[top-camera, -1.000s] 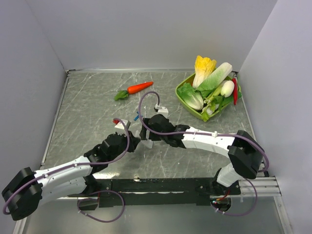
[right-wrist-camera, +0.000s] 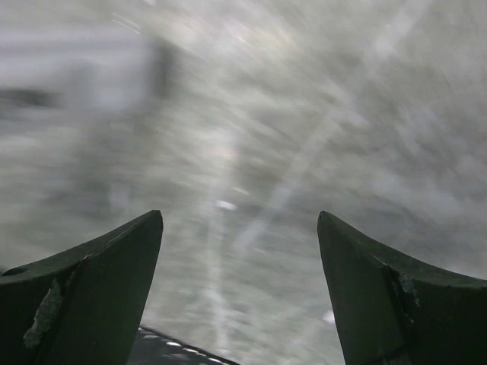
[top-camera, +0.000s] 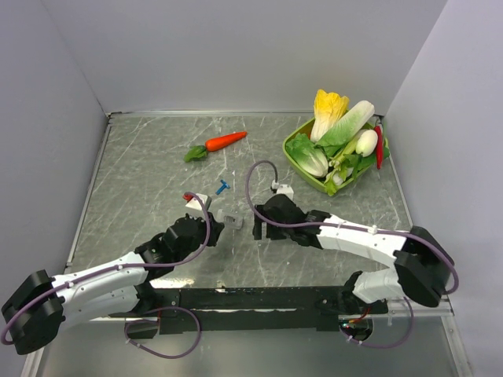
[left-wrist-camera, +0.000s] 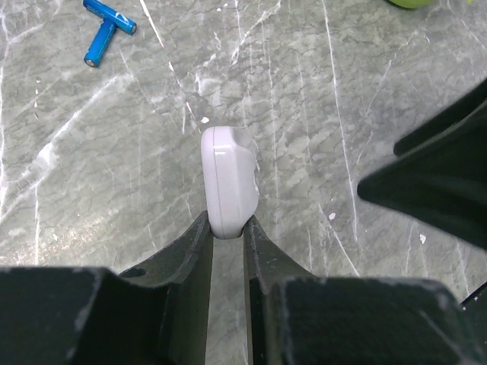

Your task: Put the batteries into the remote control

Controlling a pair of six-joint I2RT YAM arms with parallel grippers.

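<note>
In the left wrist view the white remote control [left-wrist-camera: 232, 179] is pinched at its near end by my left gripper, shut on it, with the rest standing out past the fingertips. From above, the remote [top-camera: 234, 222] shows just right of that gripper. My right gripper is open and empty, a short way right of the remote. Part of a blurred pale shape, probably the remote, crosses the upper left of the right wrist view. Two blue batteries, one crosswise [left-wrist-camera: 111, 16] and one lengthwise [left-wrist-camera: 100, 44], lie touching in a T on the table.
A carrot [top-camera: 225, 140] lies at the back of the table [top-camera: 141, 181]. The green basket [top-camera: 292, 159] of vegetables fills the back right. Marble surface is clear around the batteries, and walls close in the sides and back.
My right gripper has drawn back to the right and slightly down, away from the remote, uncovering it from above. The left arm has hardly moved; the batteries lie unchanged.
</note>
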